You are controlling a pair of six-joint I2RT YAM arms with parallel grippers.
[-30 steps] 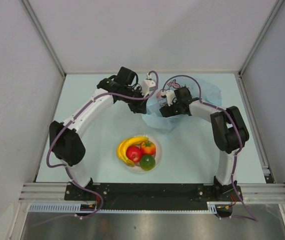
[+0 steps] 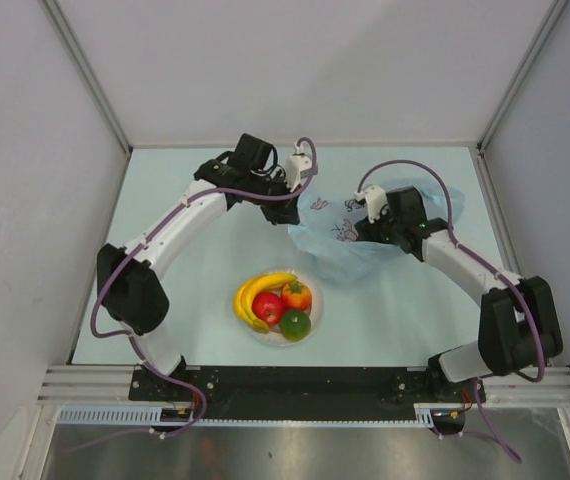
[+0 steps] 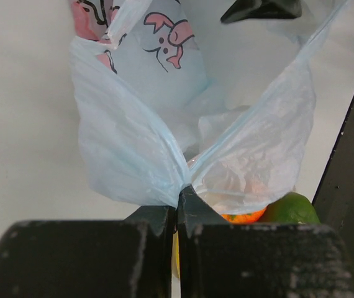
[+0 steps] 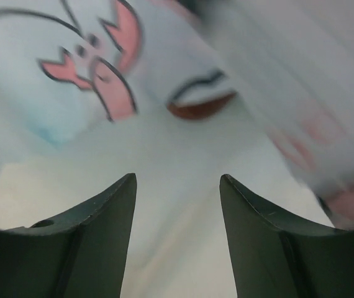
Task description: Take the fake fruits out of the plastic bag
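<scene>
A pale blue plastic bag [image 2: 340,255] with pink cartoon prints lies spread between my two arms. My left gripper is shut on the bag's edge, which is pinched in folds at its fingertips. The right gripper is part open over the bag, with no fruit between its fingers; the right wrist view is blurred. On a clear plate [image 2: 287,342] rest bananas [image 2: 248,300], a red apple [image 2: 268,307], an orange fruit [image 2: 296,295] and a green fruit [image 2: 294,324]. No fruit shows inside the bag; parts of its inside are hidden.
The plate of fruit stands in front of the bag, near the table's front edge. The pale blue table [image 2: 190,280] is bare at the left and front right. Side walls and a back wall enclose the table.
My right arm has moved to the right and slightly toward the front, and the bag's right part has shifted and spread out. The left arm and the fruit on the plate have stayed put.
</scene>
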